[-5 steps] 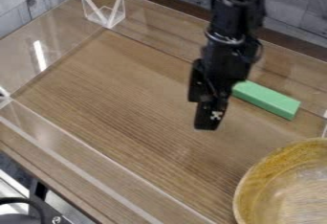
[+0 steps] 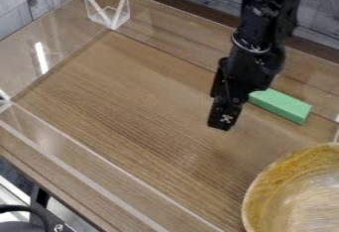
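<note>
My black arm reaches down from the top centre-right, with my gripper [image 2: 224, 112] low over the wooden tabletop, open, its fingers pointing down. A green block [image 2: 283, 106] lies just to the right of the gripper, partly behind the arm. I cannot tell whether the fingertips touch the table.
A large yellow bowl [image 2: 291, 191] fills the bottom right corner. A clear plastic stand [image 2: 109, 10] stands at the back left. The middle and left of the table [image 2: 126, 97] are clear.
The arm has shifted a little to the right over the last second, toward the green block, which shows less now at its left end.
</note>
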